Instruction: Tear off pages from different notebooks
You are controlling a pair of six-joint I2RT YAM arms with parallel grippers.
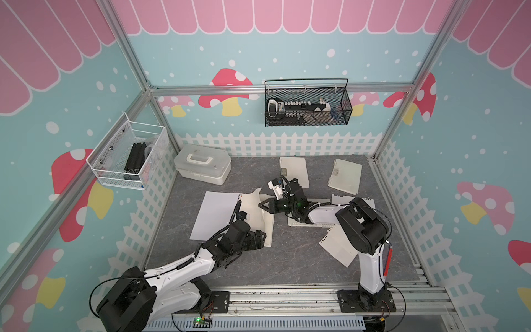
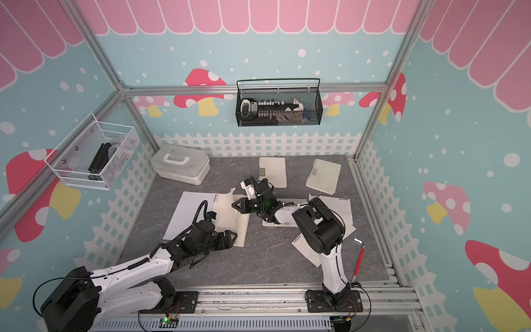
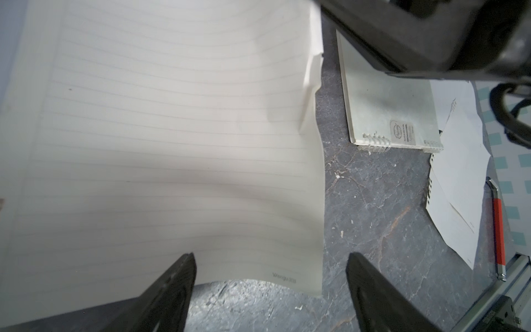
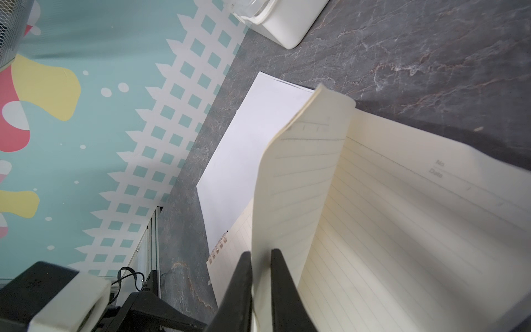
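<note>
A lined cream page (image 4: 293, 182) stands raised and bent over an open spiral notebook (image 4: 398, 221) in the right wrist view. My right gripper is shut on this page's edge. In the left wrist view, the lined page (image 3: 182, 149) spreads wide, its right edge creased near the top. My left gripper is open around the page's near corner, one finger (image 3: 174, 282) close to the paper and the other over bare table. Contact there cannot be judged. From above, the left gripper (image 1: 260, 239) hovers at the notebook's front end.
Left of the notebook lies a white pad (image 1: 215, 215). Another spiral notebook (image 3: 387, 99) and loose torn-edged sheets (image 1: 339, 245) lie to the right, near a red-handled tool (image 1: 388, 260). Two more notebooks and a white case (image 1: 203, 163) with a handle stand at the back. The front middle is bare.
</note>
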